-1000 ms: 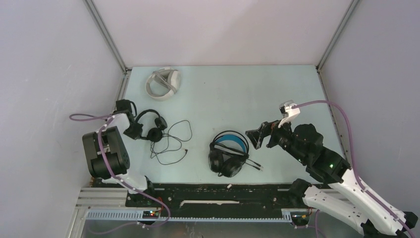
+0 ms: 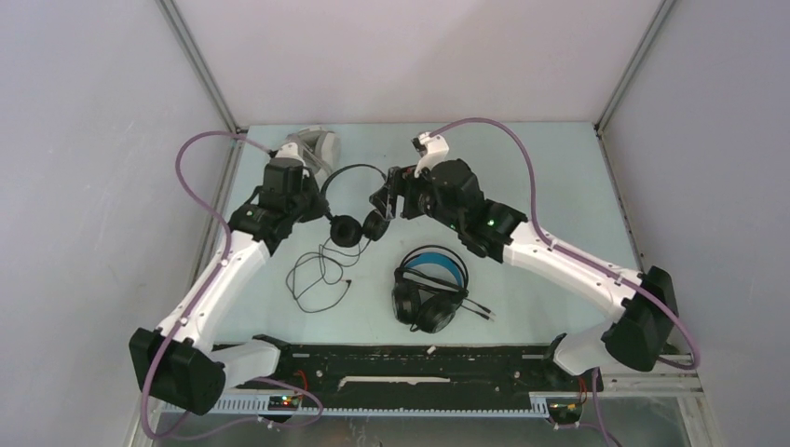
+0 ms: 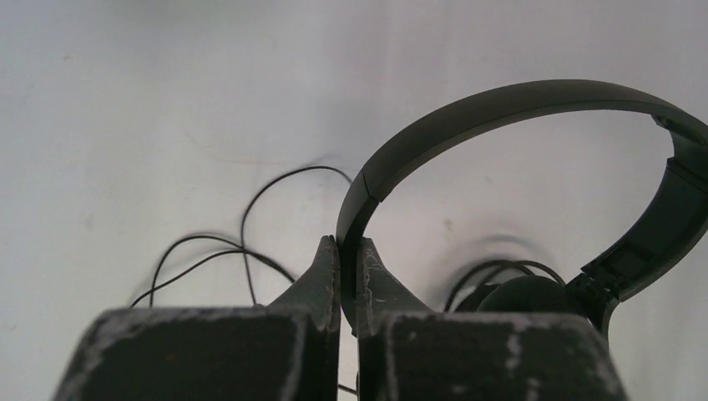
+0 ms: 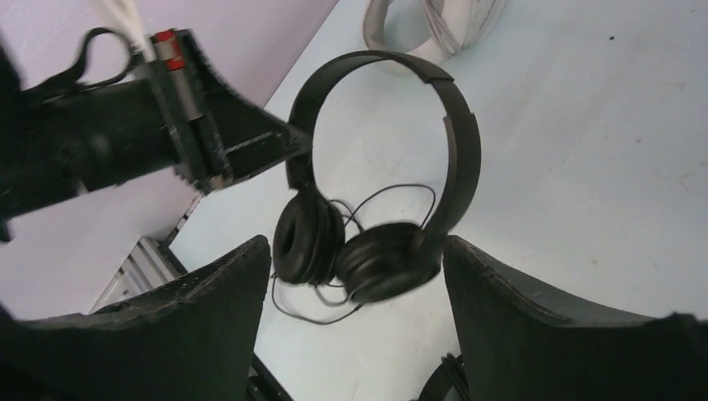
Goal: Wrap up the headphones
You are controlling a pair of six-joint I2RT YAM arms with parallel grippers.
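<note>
Black headphones (image 2: pixel 346 229) hang in the air, their headband (image 3: pixel 518 93) gripped on one side by my left gripper, which is shut on it. Both earcups (image 4: pixel 380 266) dangle below, above a loosely looped cable (image 2: pixel 317 279) on the table. My right gripper stands part open just right of the headphones in the top view; in its wrist view the hanging headphones appear beyond and between its fingers, with no visible grip on them.
A second black headset with blue band (image 2: pixel 431 307) lies at the front centre. A white headset (image 2: pixel 323 149) lies at the back left, partly behind my left arm. The table (image 2: pixel 540 168) is clear at back right.
My left gripper has raised the headphones and moved them toward the centre. My right arm has moved left and back, toward the headphones.
</note>
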